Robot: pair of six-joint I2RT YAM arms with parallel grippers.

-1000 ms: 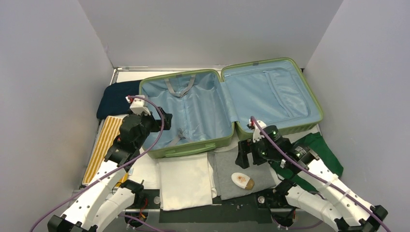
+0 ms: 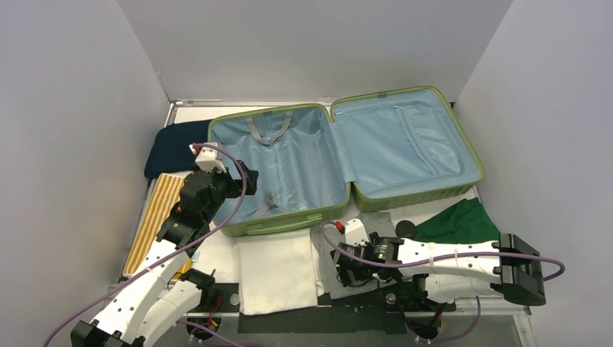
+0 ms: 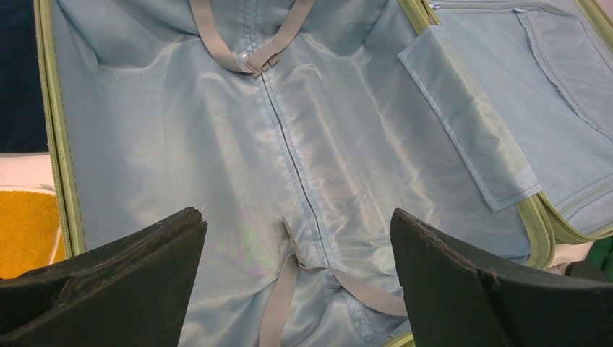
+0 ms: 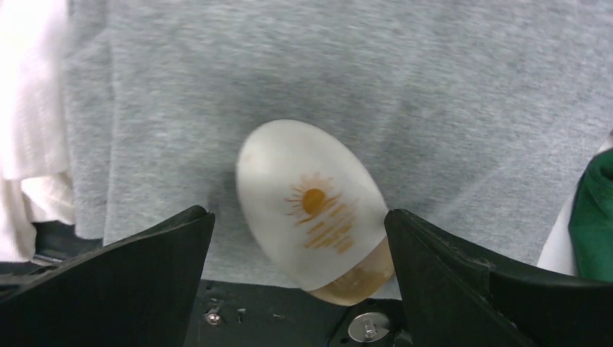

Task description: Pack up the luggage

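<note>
The open suitcase [image 2: 289,218] has a green shell and pale blue lining, and both halves look empty. Over its left half, my left gripper [image 2: 249,178] stands open; in the left wrist view only lining and straps show between its fingers. A white oval bottle [image 4: 307,202] with a tan cap and sun print lies on the folded grey cloth [image 4: 434,79]. My right gripper is open around the bottle, its right finger [image 4: 434,267] at the bottle's edge and the left one apart from it. In the top view the right arm hides the bottle.
A folded white cloth [image 2: 277,271] lies in front of the suitcase. At left are a navy cloth [image 2: 173,148] and a yellow striped towel [image 2: 155,217]. On the right sit a green cloth [image 2: 463,222] and a round black item [image 2: 405,229].
From beside the suitcase's front edge, my right gripper came forward and down over the bottle. The green cloth's visible outline has changed. The left arm stayed still.
</note>
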